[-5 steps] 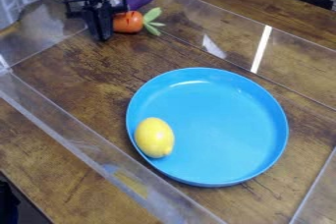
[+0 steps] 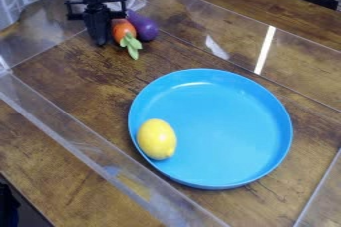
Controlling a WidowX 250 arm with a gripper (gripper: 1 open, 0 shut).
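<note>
My dark gripper (image 2: 96,24) is low at the back left of the wooden table, beside an orange carrot (image 2: 124,31) with green leaves; its fingertips are too dark and small to tell their state. A purple eggplant (image 2: 143,26) lies just right of the carrot. A blue plate (image 2: 233,126) at the front right holds a yellow egg-shaped object (image 2: 156,139) on its left side.
Clear walls or strips edge the workspace at left and along the bottom. Bare wood (image 2: 67,82) lies open left of the plate and to its upper right.
The carrot has turned, its leaves now pointing down toward the front instead of right. The eggplant has shifted down, closer beside it. The gripper has moved slightly.
</note>
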